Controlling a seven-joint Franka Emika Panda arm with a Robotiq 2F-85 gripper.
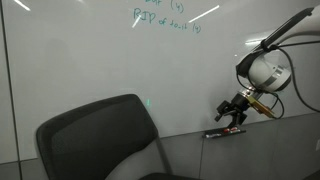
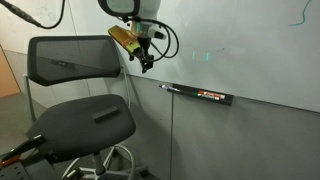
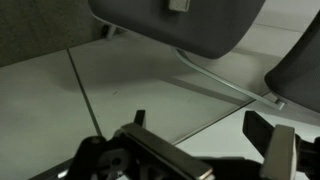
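Observation:
My gripper is at the right in the first exterior view, overlapping the tray with markers on the whiteboard's lower edge. In the second exterior view, the gripper appears above and left of that tray, in front of the whiteboard. Two separated dark fingers show in the wrist view; the fingers are open and I see nothing held. A small dark block lies on the seat of the black chair.
The chair's backrest fills the lower left of the first exterior view. From the wrist, the seat shows beyond the fingers, with pale wall below it. Blue-green writing marks the board's upper part.

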